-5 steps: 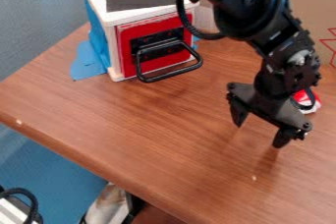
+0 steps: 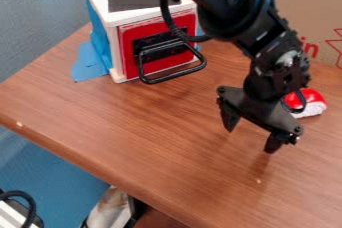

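Observation:
My black gripper (image 2: 250, 134) hangs low over the wooden table, its two fingers spread apart with nothing visible between them. Just behind it, partly hidden by the wrist, lies a red and white object (image 2: 311, 102) on the table. A white box with a red front (image 2: 143, 37) and a black wire handle stands at the back left, with the upper arm crossing over it.
The wooden table (image 2: 134, 142) is clear at the left and front. Its left edge drops to a blue floor area. A blue sheet (image 2: 90, 65) lies beside the box, and a cardboard panel (image 2: 307, 2) stands at the back right.
The gripper has moved left a little over the last second, uncovering more of the red and white object. The box has not moved.

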